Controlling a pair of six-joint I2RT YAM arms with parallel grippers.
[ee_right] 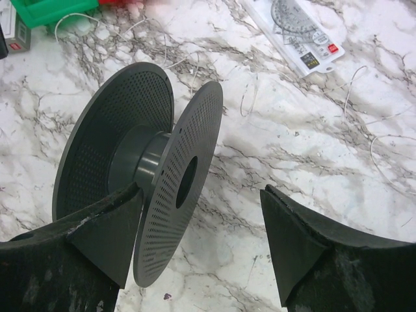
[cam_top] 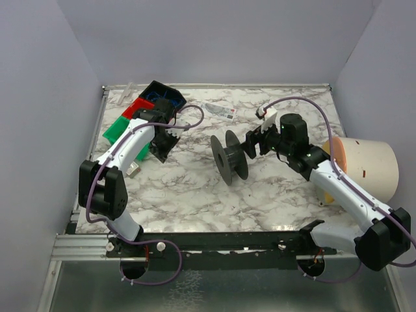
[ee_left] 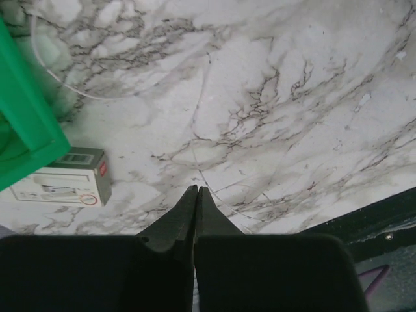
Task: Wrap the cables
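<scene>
A dark grey spool (cam_top: 230, 157) stands on its rims on the marble table, its core bare. Just to its right my right gripper is open. My left gripper hangs over bare table by the green bin (ee_left: 40, 114), fingertips together and nothing visible between them. Blue cables (cam_top: 155, 97) lie in the black bin (cam_top: 175, 93) at the back left. The red bin (cam_top: 132, 109) is partly hidden by the left arm.
A small box (ee_left: 65, 185) sits against the green bin's corner. Behind the spool lies a flat clear pack (cam_top: 220, 112). A large cream roll (cam_top: 369, 170) stands at the right edge, near the right arm. The table's front middle is free.
</scene>
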